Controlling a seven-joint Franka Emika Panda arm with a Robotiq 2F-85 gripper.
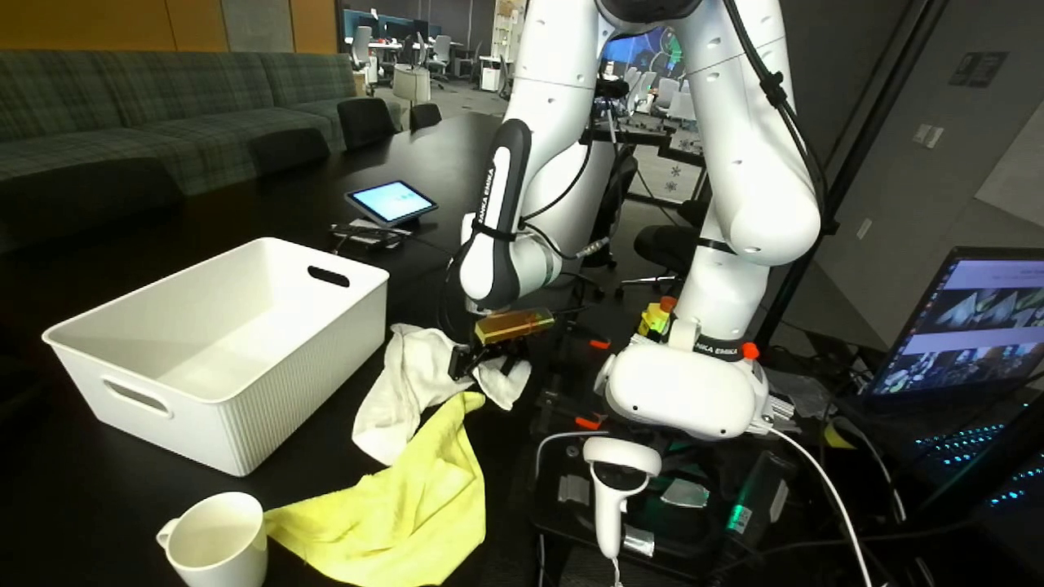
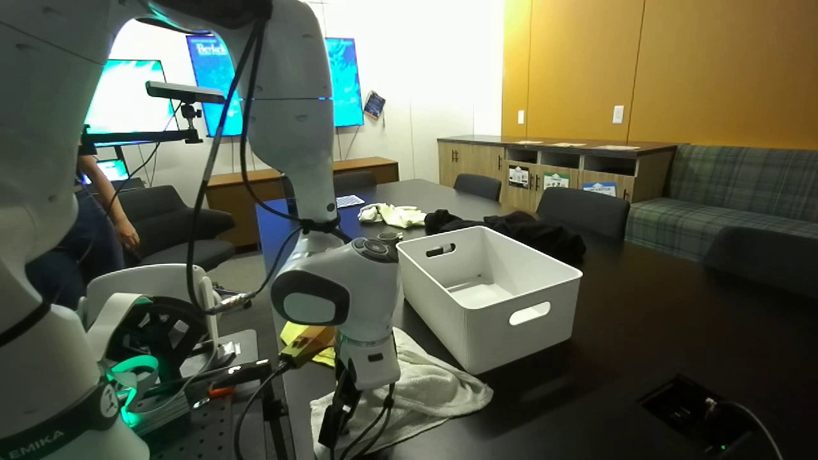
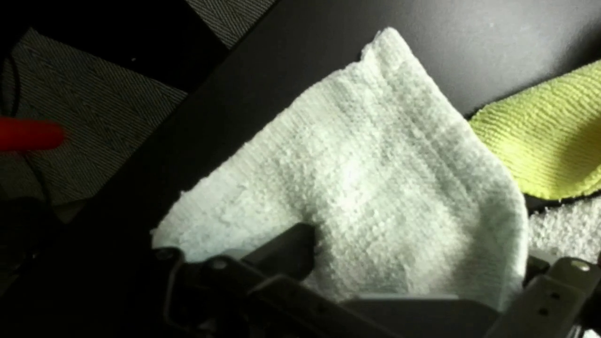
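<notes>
A white towel (image 1: 399, 391) lies crumpled on the dark table, its near corner spread flat in the wrist view. My gripper is low over this towel, its fingers (image 3: 293, 248) apart with towel cloth lying between them. Whether the cloth is pinched cannot be told. A yellow towel (image 1: 416, 509) lies beside the white one, its tip close to the gripper in exterior view 1. Exterior view 2 shows the white towel (image 2: 429, 383) under the gripper, with the fingertips partly hidden there.
An empty-looking white bin (image 1: 313, 337) stands beside the towels. Near the table's front is a white mug (image 1: 220, 548). A tablet (image 1: 391, 202) and a dark cloth (image 2: 529, 234) lie farther off. The table edge runs close to the gripper; bare table lies on one side of the bin.
</notes>
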